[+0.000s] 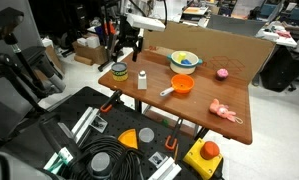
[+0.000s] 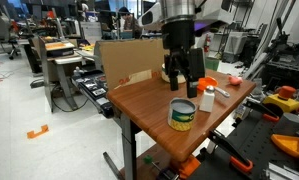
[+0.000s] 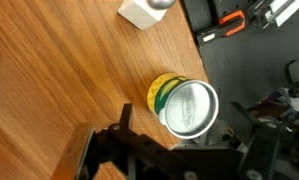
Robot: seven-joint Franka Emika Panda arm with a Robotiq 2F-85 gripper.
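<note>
A can with a yellow-green label and a pale lid (image 2: 182, 114) stands upright near the table's corner. My gripper (image 2: 184, 84) hangs above it, open, with nothing between its fingers. From the wrist view, the can's lid (image 3: 189, 107) lies between the two dark fingers, below them, and the lower edge of the can is partly covered by the gripper. In exterior view 1 the can (image 1: 120, 71) is seen beneath the gripper (image 1: 127, 57).
A white bottle (image 1: 142, 82) stands close to the can. Farther along the wooden table are an orange bowl (image 1: 183, 84), a yellow-and-blue bowl (image 1: 185, 61), a white-handled utensil (image 1: 167, 92) and a pink toy (image 1: 225, 111). Dark clamps line the near edge.
</note>
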